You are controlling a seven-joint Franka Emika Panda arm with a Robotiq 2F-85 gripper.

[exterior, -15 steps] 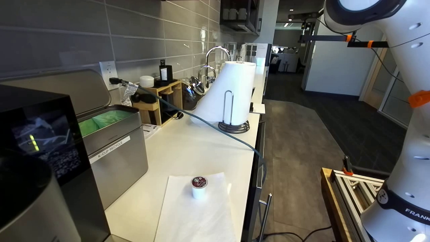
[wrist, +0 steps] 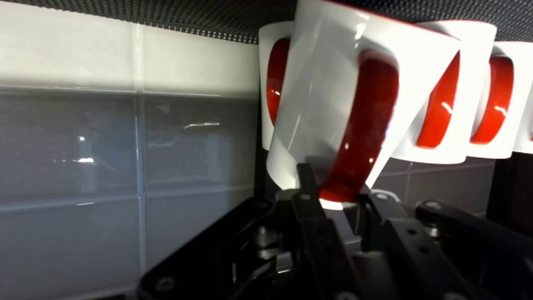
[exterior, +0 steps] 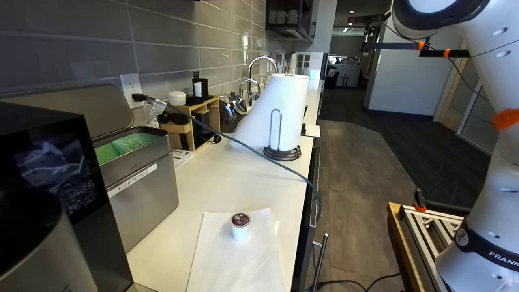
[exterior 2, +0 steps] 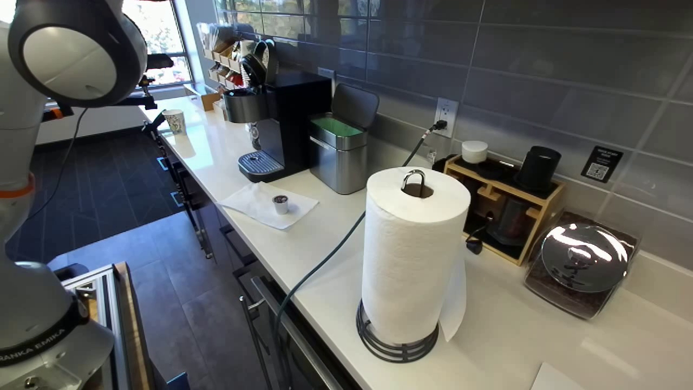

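Note:
In the wrist view, a white mug (wrist: pixel 320 85) with a red handle (wrist: pixel 367 115) fills the upper middle, tilted against the mugs around it. My gripper is shut on the lower end of that handle, one black finger (wrist: pixel 305 180) on its left side and the other to its right. The mug's base is partly covered by the fingers. Neither exterior view shows the gripper or this mug; only the upper arm (exterior: pixel 438 29) and base appear there.
Other white mugs with red handles (wrist: pixel 442 107) stand close behind and to the right. Dark mesh (wrist: pixel 200 22) runs along the wrist view's top edge, with tiled wall on the left. On the counter are a small pod (exterior: pixel 240 226), a paper towel roll (exterior 2: pixel 412 260) and a recycling bin (exterior 2: pixel 341 156).
The arm looks almost the same in exterior view 1. A yellow streak on the coffee machine's dark screen is gone, and the bright glint on the arm's base has disappeared.

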